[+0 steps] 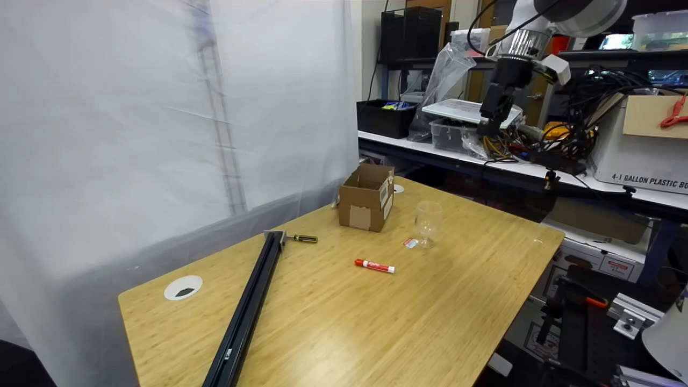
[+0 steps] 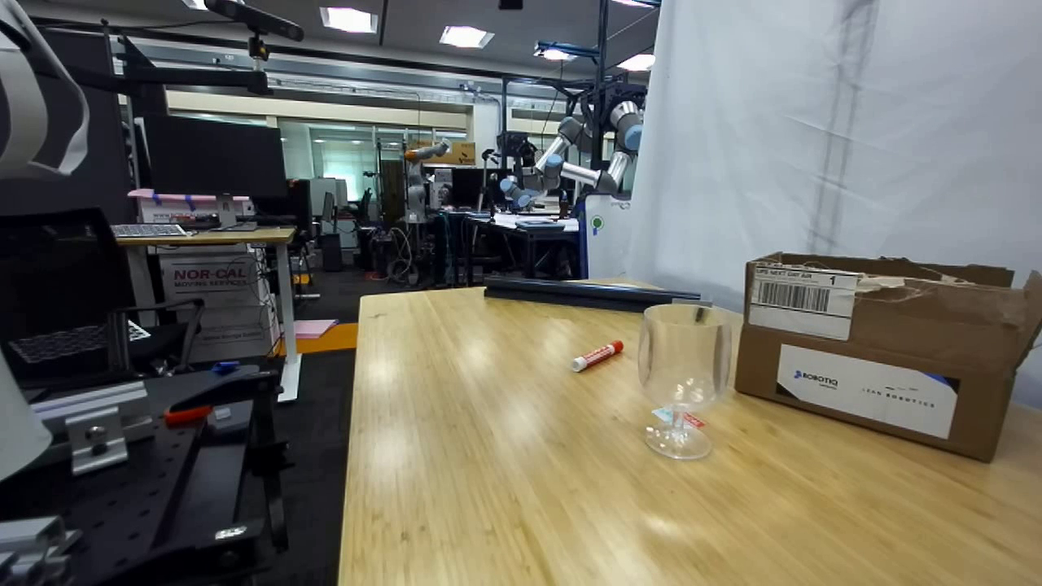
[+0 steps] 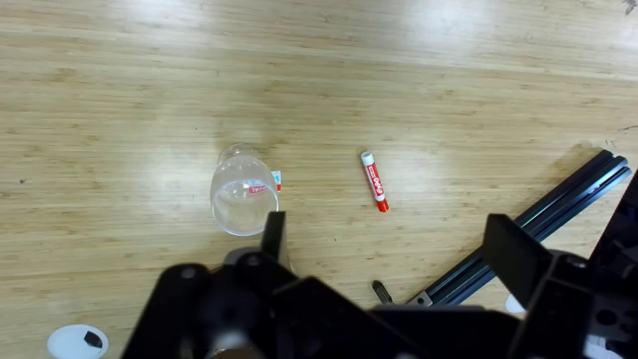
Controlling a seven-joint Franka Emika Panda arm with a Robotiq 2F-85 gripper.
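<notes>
High above the table, my gripper stands open with nothing between its fingers; exterior view 1 shows it in front of the cluttered shelf. On the wood below lies a red-and-white marker, well clear of the fingers. A clear stemmed glass is upright on the table, with a small red-and-white packet beside its foot. Behind the glass sits an open brown cardboard box; its inside is mostly hidden, and in the wrist view my gripper covers most of it.
Long black rails lie along the table's curtain side, and a screwdriver rests by their end. White round table inserts sit near that edge. Much of the wooden tabletop is bare.
</notes>
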